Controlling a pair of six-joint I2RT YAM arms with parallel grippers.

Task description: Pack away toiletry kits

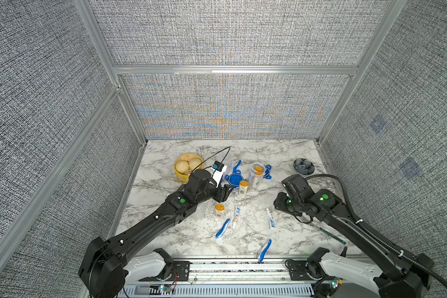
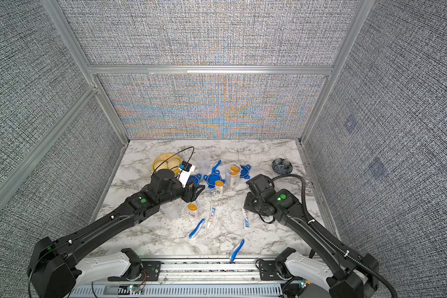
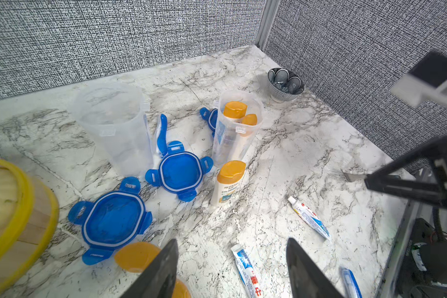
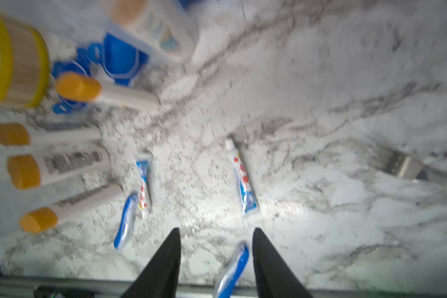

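My left gripper (image 1: 226, 193) hangs open, fingers (image 3: 161, 273) apart, over the group of clear containers, blue lids (image 3: 178, 171) and orange-capped bottles (image 3: 228, 182). One clear container (image 3: 111, 134) is upright and looks empty; another (image 3: 231, 139) holds orange-capped bottles. My right gripper (image 1: 280, 203) is open above the right-middle of the table, nothing visible between its fingers. Two toothpaste tubes (image 1: 270, 218) (image 1: 236, 216) lie on the marble table, with blue toothbrushes (image 1: 222, 228) (image 1: 264, 249) nearer the front. The right wrist view is blurred.
A yellow bamboo steamer (image 3: 39, 223) with buns stands at the back left. A dark bowl (image 1: 303, 167) sits at the back right. A dark green stick (image 1: 332, 235) lies at the right front. The right half of the table is fairly clear.
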